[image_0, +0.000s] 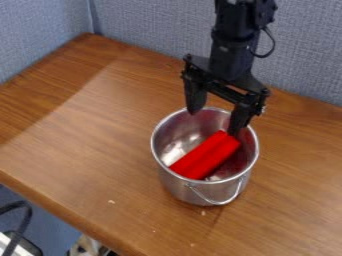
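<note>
My black gripper (218, 110) hangs open over the rim of a silver metal pot (201, 192), its two dark fingers spread at the top of the pot's mouth. A red oblong block (206, 155) lies slantwise inside the pot, below the gripper, with nothing seen between the fingers.
The wooden table (80, 120) is clear to the left and right of the pot. A grey padded wall (154, 20) runs along the back. A dark cable lies at the bottom left corner.
</note>
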